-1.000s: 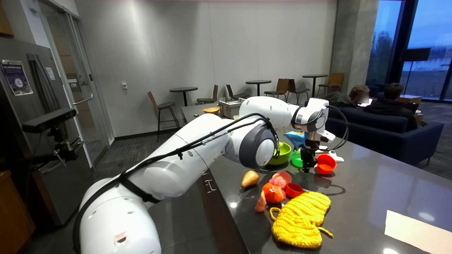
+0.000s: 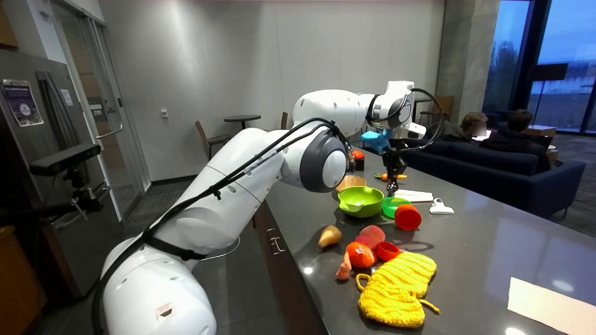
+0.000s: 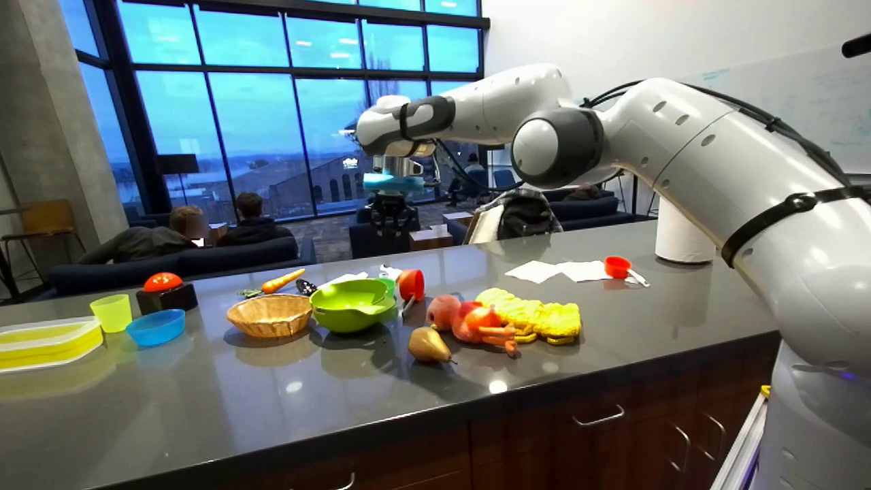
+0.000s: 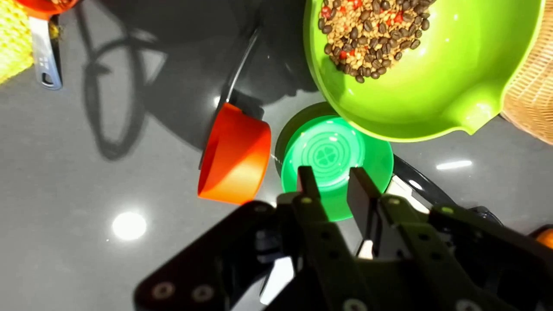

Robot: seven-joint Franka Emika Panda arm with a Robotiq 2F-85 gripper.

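Note:
My gripper hangs above the counter, its fingertips over the green cup (image 4: 324,150) in the wrist view. The fingers (image 4: 306,181) stand a little way apart, and the cup's inside shows through the gap. I make out nothing held. A red measuring cup (image 4: 236,155) with a thin handle lies on its side left of the green cup. The lime-green bowl (image 4: 414,109) overlaps the green cup's upper edge in that view; beans and grains lie in it.
A wicker basket (image 3: 269,317) stands beside the bowl. A pear (image 3: 429,344), a peach (image 3: 443,312) and a yellow knitted cloth (image 3: 531,313) lie nearby. White utensils (image 2: 413,196) rest behind the cups. The counter's right side is mostly bare in exterior view 1.
My gripper has risen and moved back, away from the red cup. That cup, whose opening faced up toward the camera, now lies tipped, a little to the left in exterior view 1.

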